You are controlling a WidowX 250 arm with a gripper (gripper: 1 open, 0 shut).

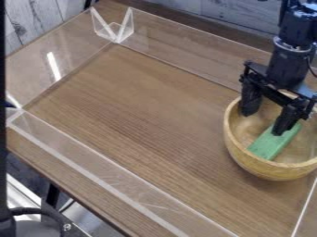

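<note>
My black gripper point(276, 110) comes down from the top right into a tan bowl point(254, 161) at the right of the camera view, its fingers apart over the bowl's interior. A green block point(272, 143) lies in the bowl just below the fingertips. I see nothing held between the fingers.
The wooden table point(124, 130) is clear across its middle and left. A small clear plastic object point(111, 26) stands at the back left. Dark cables or parts point(31, 222) are at the lower left, off the table's edge.
</note>
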